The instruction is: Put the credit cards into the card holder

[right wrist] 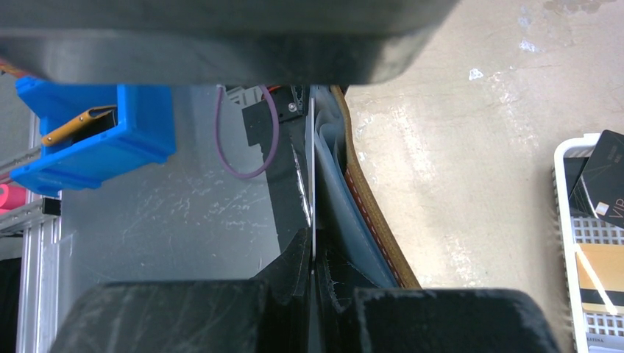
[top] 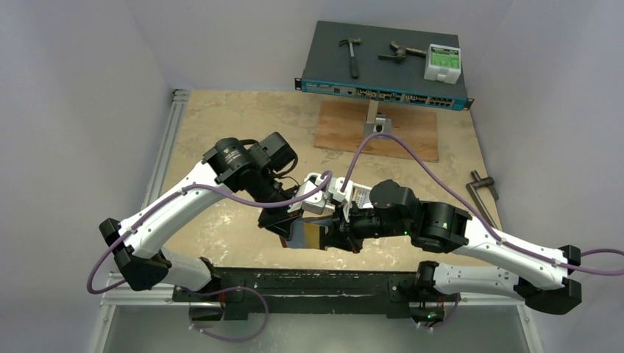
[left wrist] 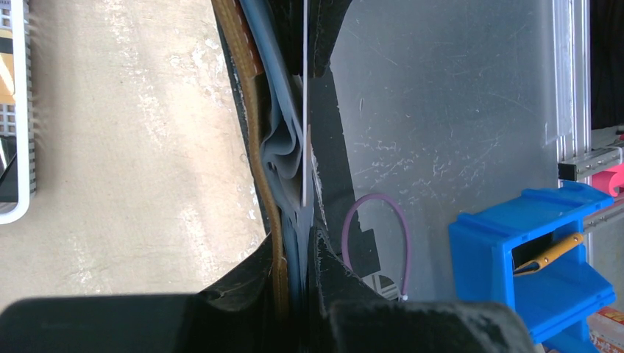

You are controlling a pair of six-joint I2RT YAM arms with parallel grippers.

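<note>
My left gripper is shut on the card holder (left wrist: 254, 110), which has a brown cover and blue-grey clear sleeves. In the top view the holder's sleeves (top: 296, 234) span the gap between both grippers. A thin card, gold on its face (top: 314, 236), stands edge-on along the sleeves (left wrist: 276, 95). My right gripper is shut on this card (right wrist: 312, 176), whose edge runs down between its fingertips. The card's far end overlaps the sleeves; whether it lies inside a pocket I cannot tell.
A white basket (right wrist: 565, 198) with several cards, including a black card (right wrist: 602, 176) and a gold one (right wrist: 594, 268), stands behind the grippers. A blue bin (left wrist: 478, 254) sits beyond the table's front edge. A switch (top: 324, 59) bearing hammers stands at the back.
</note>
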